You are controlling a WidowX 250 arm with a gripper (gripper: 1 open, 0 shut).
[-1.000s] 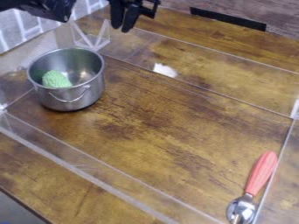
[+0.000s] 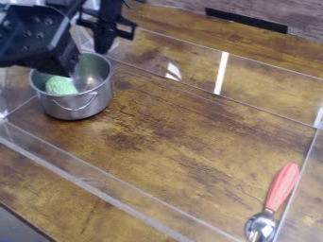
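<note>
A steel pot [image 2: 89, 102] with a wire handle sits on the wooden table at the left, a light green object [image 2: 60, 85] inside it. The dark gripper [image 2: 74, 74] reaches down from the upper left, its fingers above and behind the pot's back rim and its body hiding part of the inside. Its fingertips are hard to make out, and whether they are open or shut does not show clearly.
An ice cream scoop with a red handle [image 2: 281, 187] lies at the right front. The middle and back right of the table [image 2: 190, 142] are clear, apart from the edges of see-through plastic and a white streak of glare.
The gripper and arm have come nearer to the pot's back rim. The pot and scoop have not visibly moved.
</note>
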